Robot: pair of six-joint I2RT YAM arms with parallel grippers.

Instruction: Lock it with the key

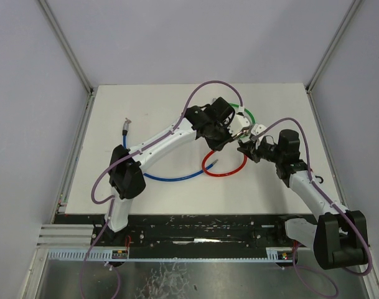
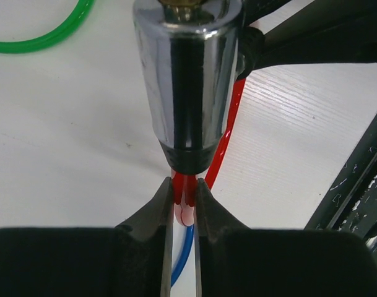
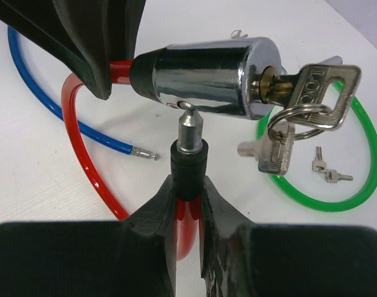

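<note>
A red cable lock [image 1: 224,174] loops between my two grippers above the table. My left gripper is shut on the red cable just behind the chrome lock barrel [image 2: 188,80]. In the right wrist view the barrel [image 3: 203,77] lies sideways, a key [image 3: 315,93] in its end and a second key [image 3: 277,151] hanging from the ring. My right gripper is shut on the cable's other end, by its black sleeve. The metal pin tip [image 3: 190,131] points up at the small hole in the barrel's side, very close; whether it has entered cannot be told.
A blue cable [image 1: 170,179] lies left of the red loop. Behind is a green cable [image 3: 368,185], with loose keys [image 3: 329,170] inside its curve. The table's front right [image 1: 264,193] is bare but for a small dark and red item beside my right arm.
</note>
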